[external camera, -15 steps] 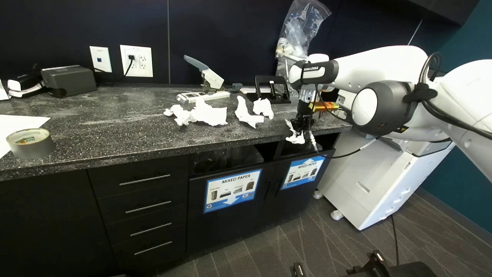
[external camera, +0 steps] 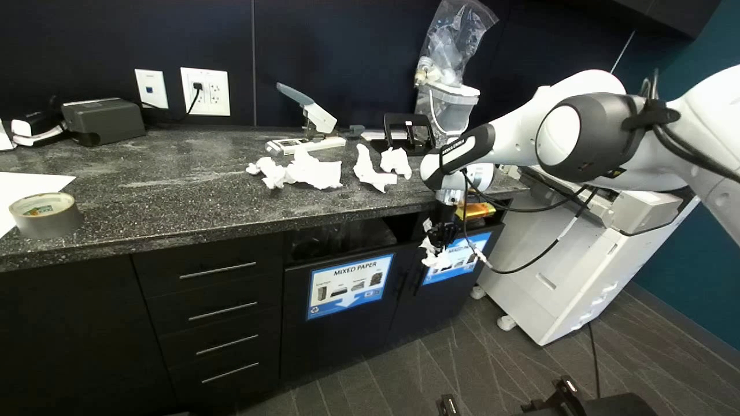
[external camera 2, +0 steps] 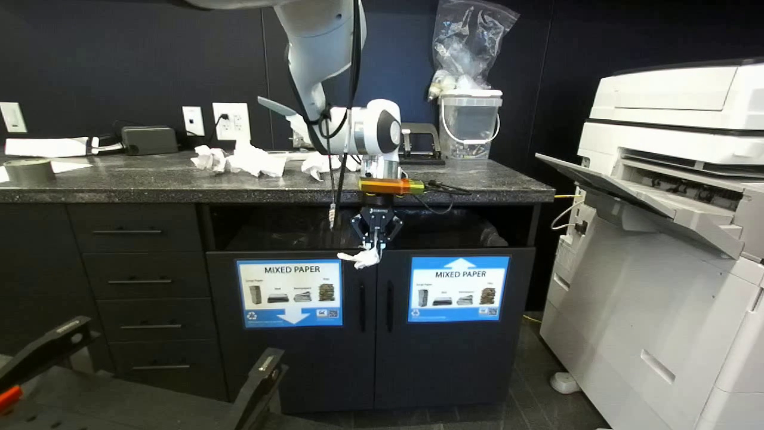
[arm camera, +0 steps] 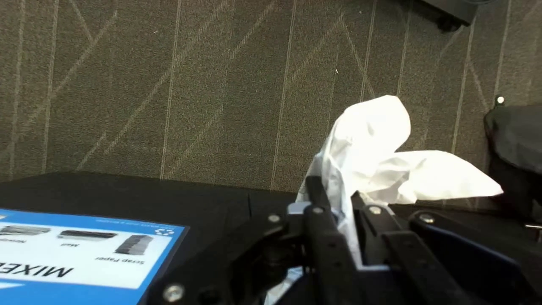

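Crumpled white paper (arm camera: pixel 373 147) is pinched between the fingers of my gripper, its loose ends sticking out past the tips. In exterior view 2 my gripper (external camera 2: pixel 373 245) points downward in front of the cabinet, around the height of the door tops, with the held paper (external camera 2: pixel 362 258) beneath it. The cabinet doors (external camera 2: pixel 376 337) bear blue-and-white MIXED PAPER signs (external camera 2: pixel 290 292), and a dark opening (external camera 2: pixel 286 229) shows above them. More crumpled white papers (external camera: pixel 315 170) lie on the speckled dark counter (external camera: pixel 173 194).
A stapler (external camera: pixel 309 142), a black hole punch (external camera: pixel 409 132) and a clear bucket (external camera 2: pixel 469 122) stand toward the counter's back. Grey tape (external camera: pixel 45 214) sits at its left. A white printer (external camera 2: pixel 659 215) flanks the cabinet on the right. Carpeted floor (arm camera: pixel 203 91) lies open below.
My gripper has come down from the counter-edge height to in front of the cabinet doors, still shut on the paper. The papers on the counter have not moved.
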